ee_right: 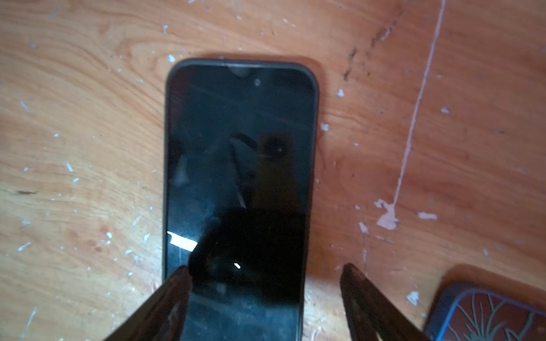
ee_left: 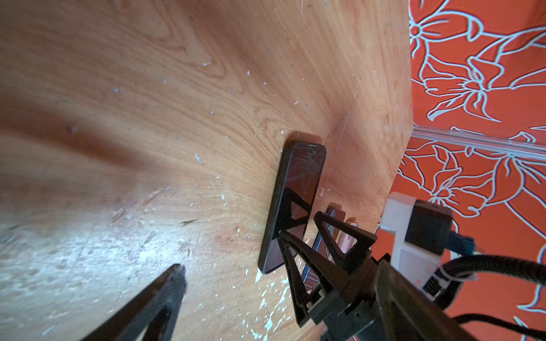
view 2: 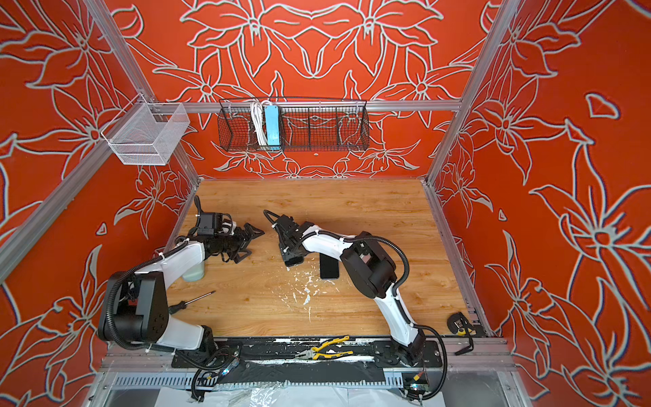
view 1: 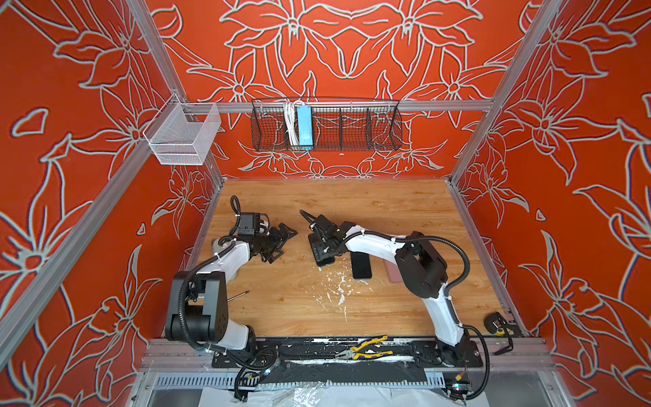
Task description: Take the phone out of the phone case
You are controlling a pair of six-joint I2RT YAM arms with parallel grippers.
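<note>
A dark phone (ee_left: 293, 187) (ee_right: 239, 159) in a black case lies screen up on the wooden table, under my right gripper. The right fingers straddle the phone's lower part, apart, with the tips near or over it; whether they touch it is unclear. My left gripper stands open to the left of the phone in both top views, nothing between its fingers.
A second phone (view 1: 361, 268) and a pinkish item (view 1: 393, 271) lie to the right. A screwdriver (view 2: 196, 299) and pale cup (view 2: 193, 272) are on the left; pliers (view 1: 366, 349) lie at the front edge. The table's back is clear.
</note>
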